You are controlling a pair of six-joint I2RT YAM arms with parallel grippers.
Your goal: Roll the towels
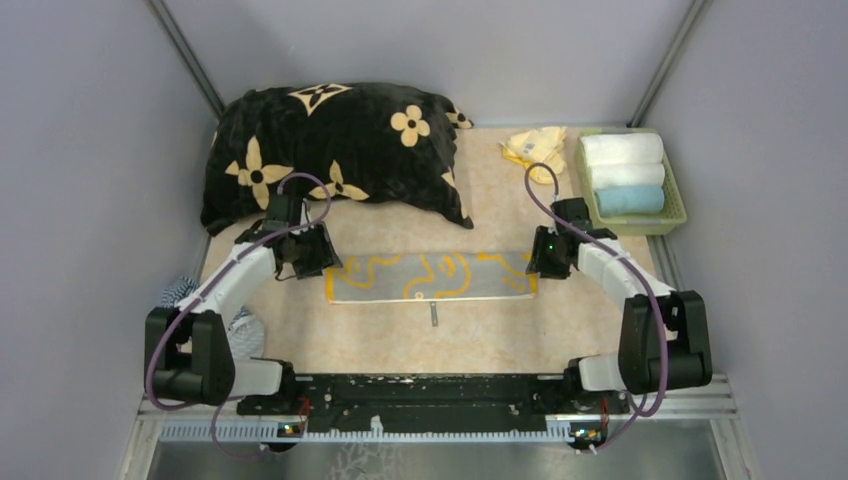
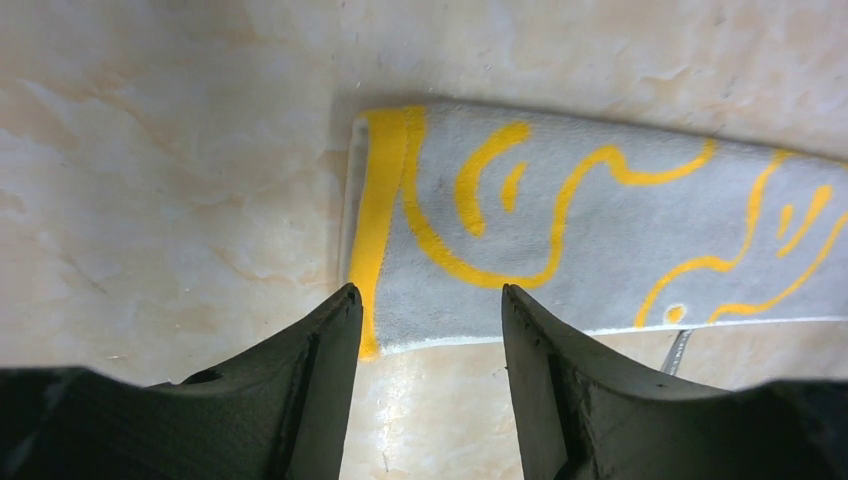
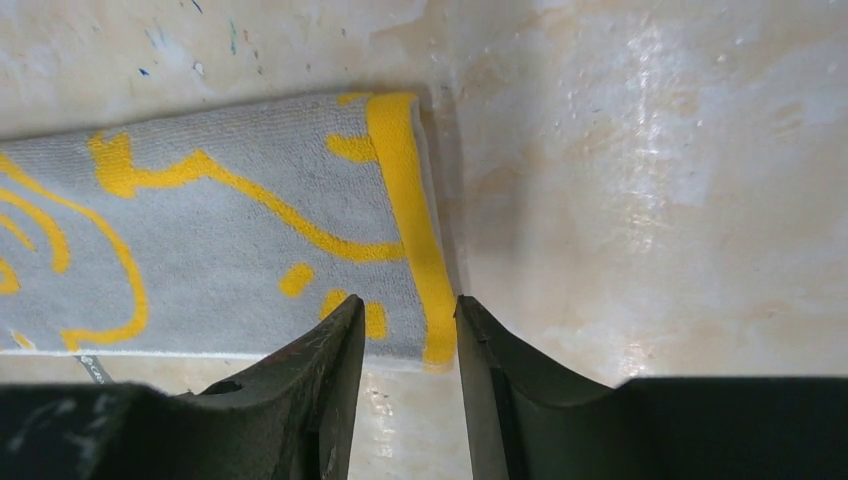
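Observation:
A grey towel with yellow squiggles [image 1: 430, 278] lies as a long flat strip across the middle of the table, yellow bands at both short ends. My left gripper [image 1: 322, 262] hangs open over its left end; in the left wrist view the fingers point at the yellow band [image 2: 380, 200], nothing between them. My right gripper [image 1: 538, 262] is open over the right end, where the right wrist view shows the yellow band [image 3: 405, 190] just beyond the fingertips, nothing held.
A large black patterned pillow [image 1: 330, 150] fills the back left. A yellow cloth [image 1: 535, 150] lies beside a green basket [image 1: 675, 212] of rolled towels at back right. Striped cloths [image 1: 245, 335] lie at the left. The front table is clear.

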